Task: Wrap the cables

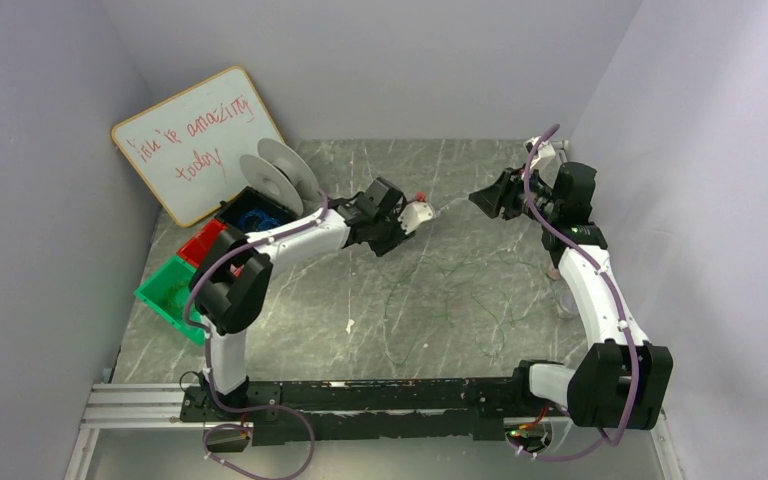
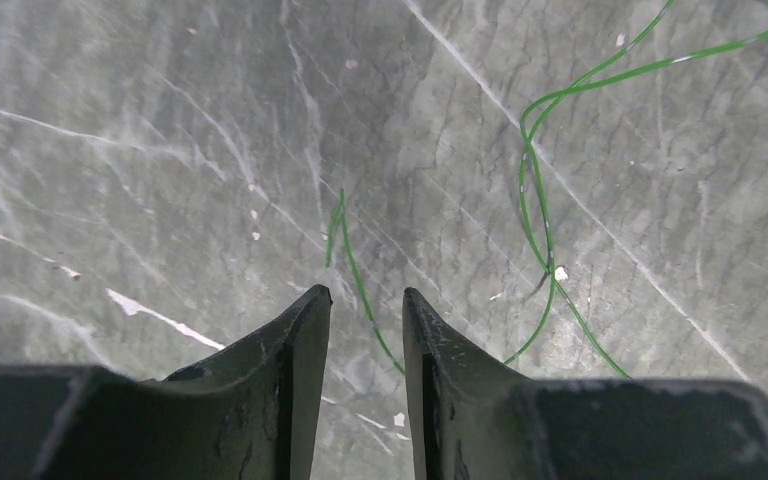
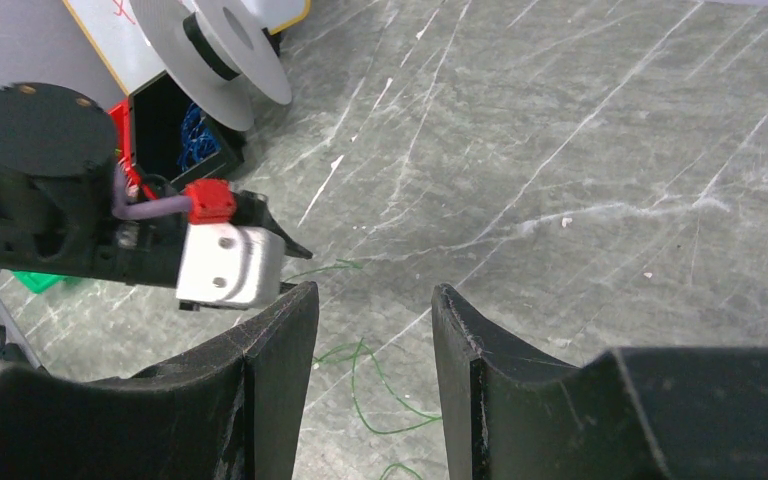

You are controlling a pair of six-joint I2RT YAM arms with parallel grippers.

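Observation:
A thin green cable [image 1: 500,310] lies in loose loops on the grey marble table, right of centre in the top view; it shows also as crossing green strands [image 2: 550,240] in the left wrist view. My left gripper hangs over the cable's left part, open with nothing held, a strand visible on the table beyond its fingers. My right gripper is higher at the back right, part open, empty, with cable loops [image 3: 390,428] lying below it.
At the left stand a green bin [image 1: 150,292], a red bin [image 1: 198,240], a black bin [image 1: 228,208] with blue cable, a white spool [image 1: 290,160] and a whiteboard [image 1: 190,120]. The table's middle and back are mostly clear.

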